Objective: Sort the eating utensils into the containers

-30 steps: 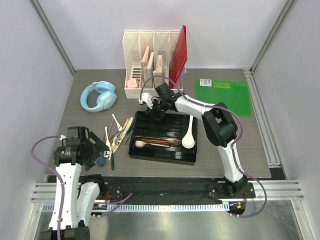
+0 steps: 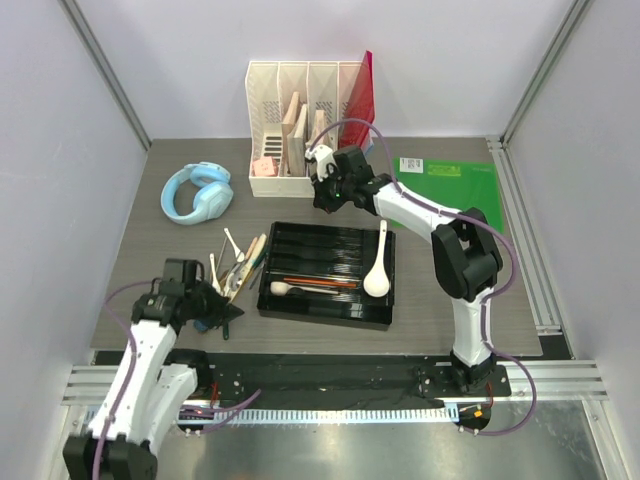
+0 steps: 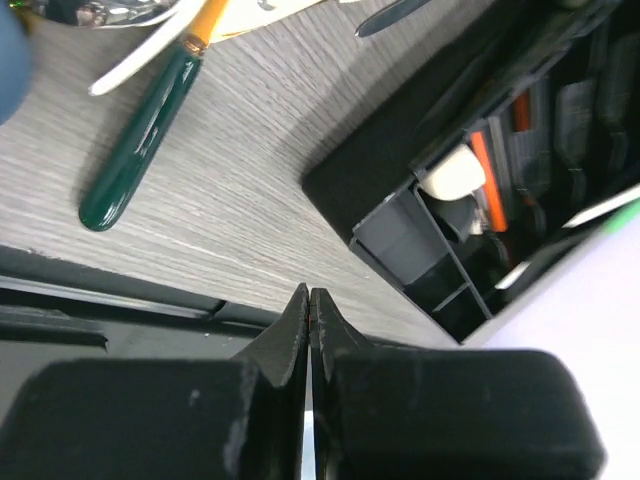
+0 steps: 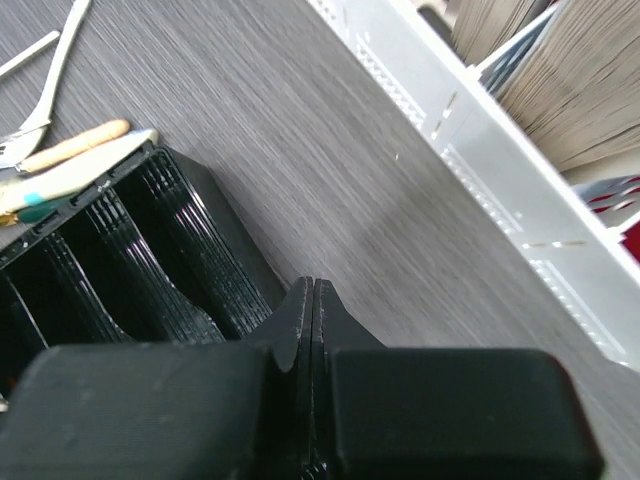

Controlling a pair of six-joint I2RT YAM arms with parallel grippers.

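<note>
The black divided tray (image 2: 325,318) sits mid-table, with wooden-handled sticks and a wooden spoon (image 2: 283,288) in its lower compartments. A big white spoon (image 2: 377,280) lies along its right side. To its left is a loose pile of utensils (image 2: 238,272), among them a green-handled one (image 3: 143,140) shown in the left wrist view. Over the lower end of that pile hovers my left gripper, shut with nothing showing between its fingers. Beyond the tray's far edge, near the white rack, my right gripper is shut and also empty.
A white rack (image 2: 264,188) holding books and a red folder stands at the back. Blue headphones (image 2: 207,204) lie back left, a green sheet (image 2: 450,190) back right. Bare tabletop (image 2: 440,300) stretches right of the tray.
My right arm has drawn back from over the tray toward the rack and right. The left arm has swung right across the pile's lower end, its gripper going from open to shut.
</note>
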